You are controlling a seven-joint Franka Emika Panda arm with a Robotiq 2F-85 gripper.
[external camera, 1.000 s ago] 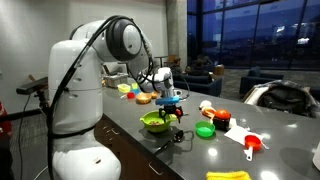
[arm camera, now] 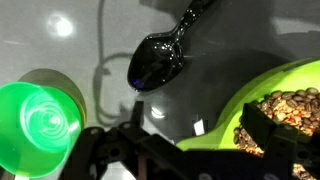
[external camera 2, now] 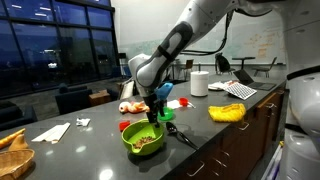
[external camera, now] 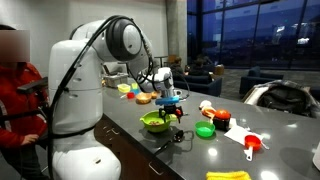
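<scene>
My gripper stands open above the table, its two black fingers well apart at the bottom of the wrist view. The near rim of a lime-green bowl (arm camera: 212, 137) shows between them. Brown beans (arm camera: 292, 106) lie inside that bowl, on the right. A black spoon (arm camera: 156, 60) rests on the grey table above the gap. On the left is a bright green cup or bowl (arm camera: 42, 125). In exterior view 2 the gripper (external camera 2: 157, 118) hangs over the edge of the lime bowl (external camera 2: 146, 147), with nothing visible in its fingers.
A yellow cloth (external camera 2: 228, 113) lies near the table's edge. Beyond the bowl are a red cup (external camera: 221, 118), a red-handled piece (external camera: 251, 143) and a white sheet (external camera: 238, 133). An orange bowl (external camera 2: 15, 162) stands at the other end. Bare table (external camera: 200, 160) lies in front of the green bowl.
</scene>
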